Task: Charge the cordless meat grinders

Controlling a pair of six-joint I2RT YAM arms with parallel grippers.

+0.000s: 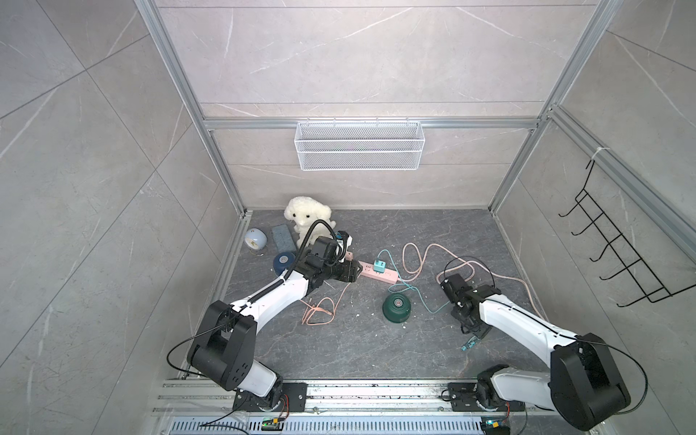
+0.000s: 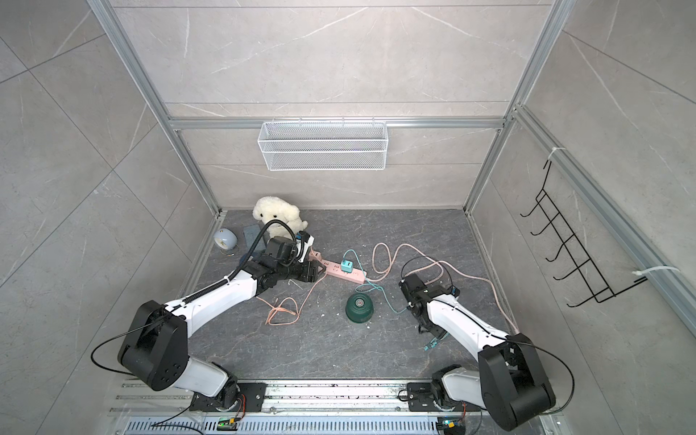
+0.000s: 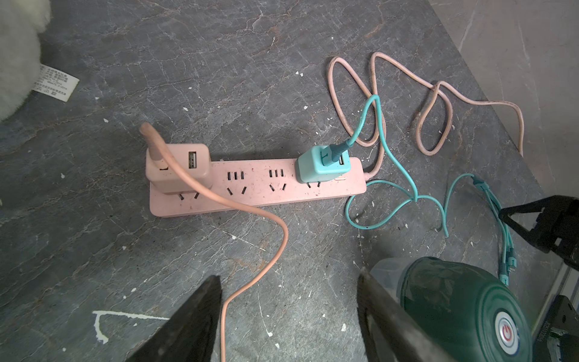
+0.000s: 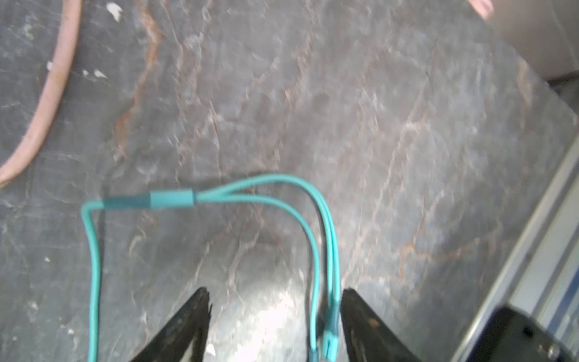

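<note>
A green cordless grinder stands mid-table, its power button visible in the left wrist view. Behind it lies a pink power strip with a pink charger and a teal charger plugged in, each with a cable. My left gripper is open, empty, above the table just short of the strip. My right gripper is open above the teal cable's splitter and its plug ends at the table's right front.
A white plush toy, a pale ball, a blue round object and a grey block stand at the back left. Pink cords loop across the back right. A wire basket hangs on the back wall, black hooks on the right wall.
</note>
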